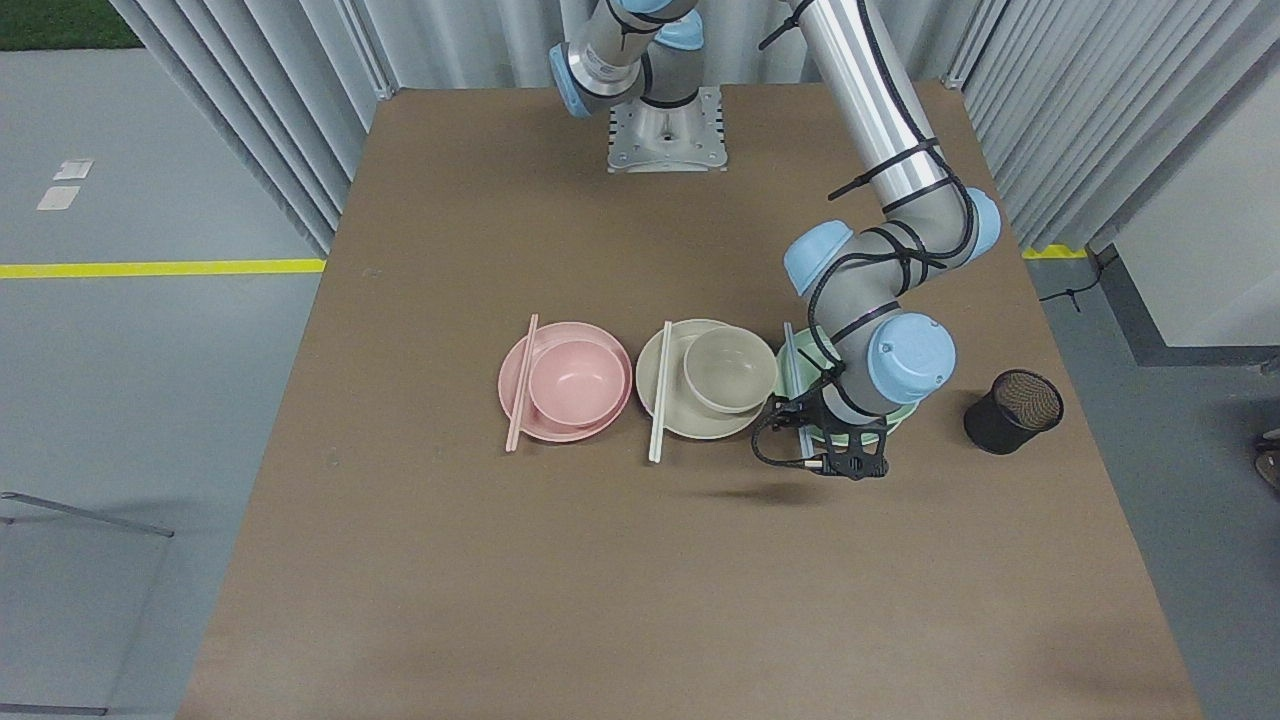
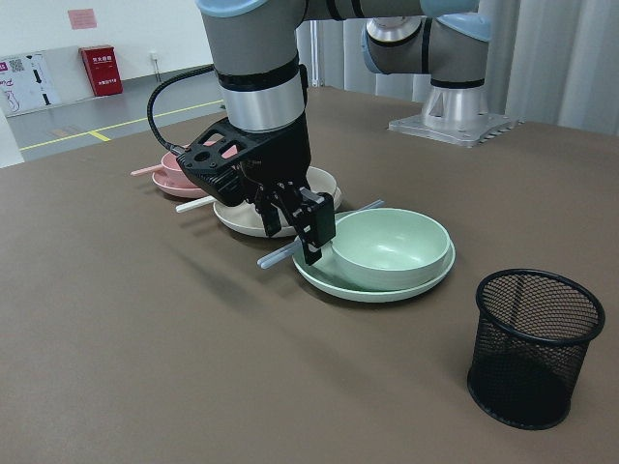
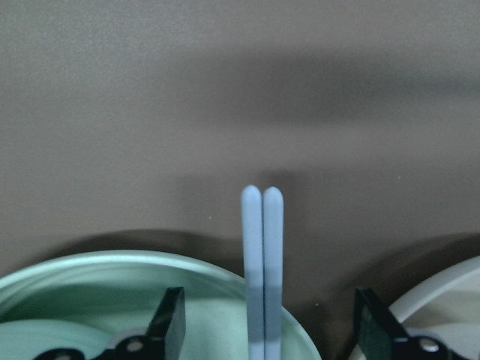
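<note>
My gripper hangs open over a pair of light blue chopsticks [image 3: 262, 262], which lie on the rim of a mint green plate [image 3: 210, 300] between its two fingers. The plate holds a mint green bowl [image 2: 387, 246]. In the front view the arm hides most of this green set. Beside it stand a white plate [image 1: 672, 408] with a cream bowl [image 1: 729, 366] and white chopsticks [image 1: 660, 390], and a pink plate [image 1: 554, 432] with a pink bowl [image 1: 578, 382] and pink chopsticks [image 1: 522, 384].
A black mesh cup [image 1: 1011, 414] stands right of the green set. My arm [image 1: 666, 126] is mounted at the back of the table. The table's front half [image 1: 672, 588] is clear.
</note>
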